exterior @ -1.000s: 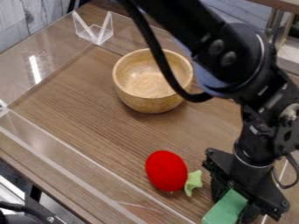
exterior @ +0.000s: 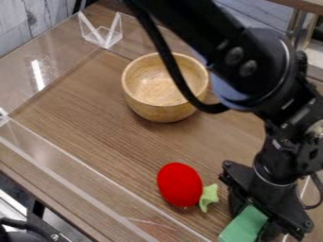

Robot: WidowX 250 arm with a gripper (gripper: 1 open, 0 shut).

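My gripper (exterior: 263,206) is low at the lower right, over a green object (exterior: 244,225) that lies partly between or beneath its fingers; whether they grip it is hidden. A red round object (exterior: 179,183) with a pale green piece (exterior: 209,197) at its lower right rests on the wooden table, just left of the gripper.
A wooden bowl (exterior: 164,85) stands at the upper middle. A clear plastic item (exterior: 101,30) is at the back left. The table (exterior: 82,142) is clear on the left. A blue shape behind my arm is mostly hidden.
My gripper has shifted slightly downward and to the right over the last second. The red object and bowl have not visibly moved.
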